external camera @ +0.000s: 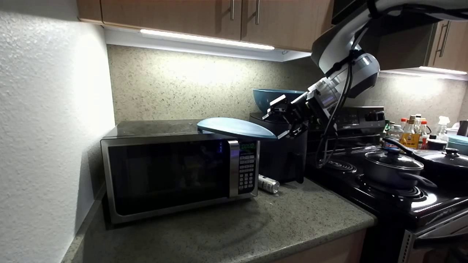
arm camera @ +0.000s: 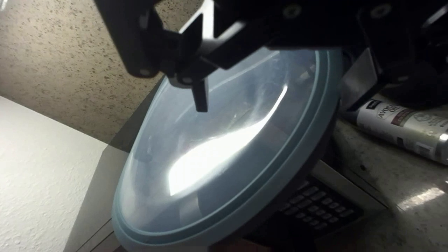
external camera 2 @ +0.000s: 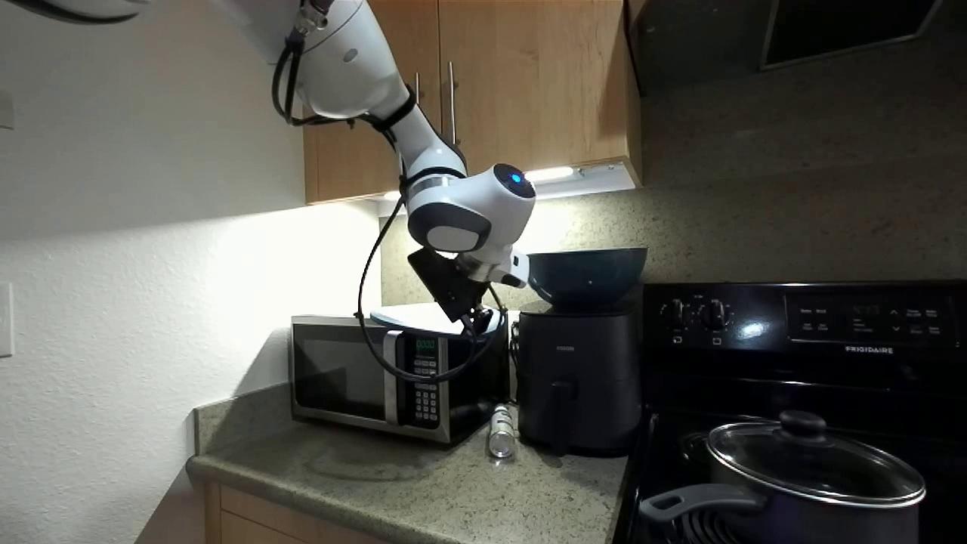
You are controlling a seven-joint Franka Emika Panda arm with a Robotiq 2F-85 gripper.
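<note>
A pale blue, shiny round lid (external camera: 237, 127) lies tilted on top of the microwave (external camera: 175, 175), its right side reaching out past the microwave's edge. My gripper (external camera: 275, 125) is open at the lid's right end, pointing down and left. In the wrist view one finger (arm camera: 201, 96) shows over the lid's face (arm camera: 235, 113), while the other finger (arm camera: 359, 79) is just outside its rim. The rim passes between them in that view; whether either finger touches it I cannot tell. From the second exterior view, the arm hides most of the gripper.
A black air fryer (external camera 2: 580, 381) stands right of the microwave with a dark blue bowl (external camera 2: 589, 276) on top. Between them a spray can (external camera 2: 501, 434) lies on the counter. Overhead are wooden cabinets (external camera: 175, 17); pots stand on the stove. The front counter is clear.
</note>
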